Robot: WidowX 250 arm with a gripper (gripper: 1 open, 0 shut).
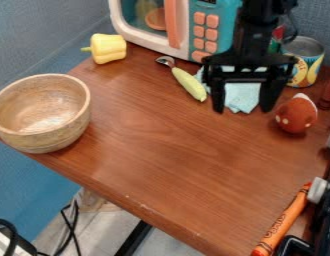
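The black gripper (243, 100) hangs at the back right of the wooden table (154, 170), its two fingers spread apart and open. It is above a light blue cloth (240, 96), between a yellow corn or banana-like toy (189, 83) on the left and a red-brown round toy (296, 116) on the right. Nothing clearly shows between the fingertips apart from the cloth behind or below them.
A wooden bowl (41, 111) sits at the left edge. A toy microwave (168, 25), a yellow pepper-like toy (105, 49), a spoon (167, 62) and a can (304, 61) stand at the back. A large orange crayon (281, 225) lies front right. The table's middle is clear.
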